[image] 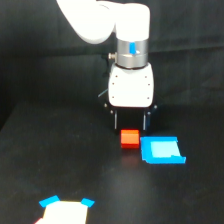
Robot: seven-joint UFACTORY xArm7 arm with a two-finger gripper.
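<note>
The white arm comes down from the top of the view, its gripper (130, 122) pointing at the table. Its two dark fingers straddle a small red block (130, 139) from just above, with space visible between them. Whether they touch the block is too small to tell. Right beside the block lies a light square outlined in blue tape (175, 160).
At the bottom left, a pale area (64, 213) with blue tape at its corners is cut off by the frame edge. The dark table (50, 150) is otherwise clear, with a dark backdrop behind the arm.
</note>
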